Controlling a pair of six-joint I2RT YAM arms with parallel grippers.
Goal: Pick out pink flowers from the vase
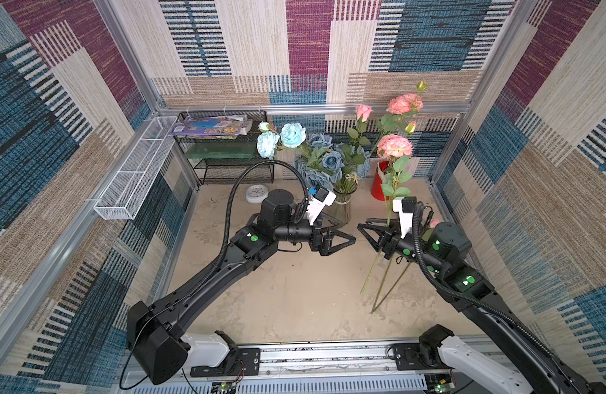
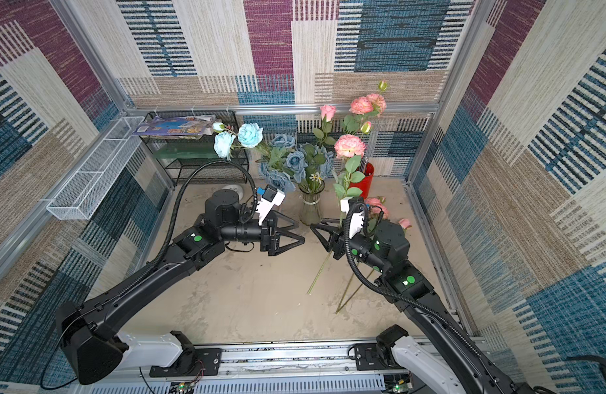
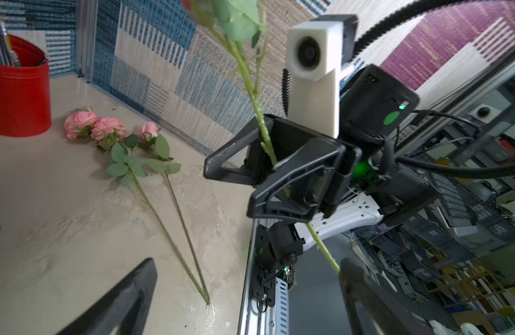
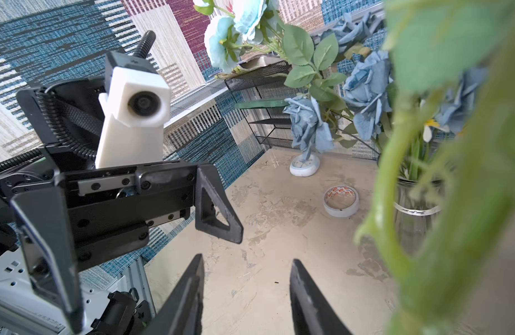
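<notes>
A glass vase (image 2: 310, 208) at centre holds blue roses (image 1: 329, 161). Pink flowers (image 1: 394, 145) rise at right on a stem that runs down by my right gripper (image 1: 366, 233), which stands part open; in the right wrist view the stem (image 4: 447, 262) is close and blurred, beside the fingertips. I cannot tell whether it touches the gripper. My left gripper (image 1: 345, 239) is open, facing the right one, nothing between its fingers. Pink roses with long stems lie on the table at right.
A red container stands at the back right. A black rack (image 1: 204, 151) with magazines is at back left, a white mesh basket (image 1: 132, 170) on the left wall. A tape roll (image 4: 341, 209) lies near the vase. The front-left table (image 2: 263, 302) is clear.
</notes>
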